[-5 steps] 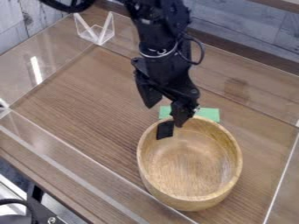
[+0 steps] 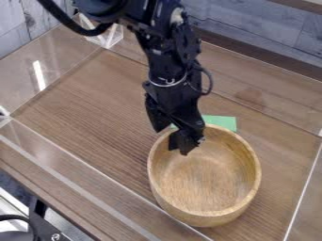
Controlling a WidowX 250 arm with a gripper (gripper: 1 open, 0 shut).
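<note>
My black gripper (image 2: 176, 127) hangs low over the back-left rim of a round wooden bowl (image 2: 204, 184), its fingers pointing down. It looks open, with nothing visible held. A mint-green flat item (image 2: 220, 122) lies just behind the bowl, partly hidden by the gripper and bowl.
The wooden table (image 2: 82, 118) is clear to the left. A clear plastic object (image 2: 104, 28) sits at the back left. A panelled wall runs along the back, and black cables show at the lower left.
The gripper has shifted slightly left and turned, now over the bowl's back-left rim. The bowl and green item look unmoved.
</note>
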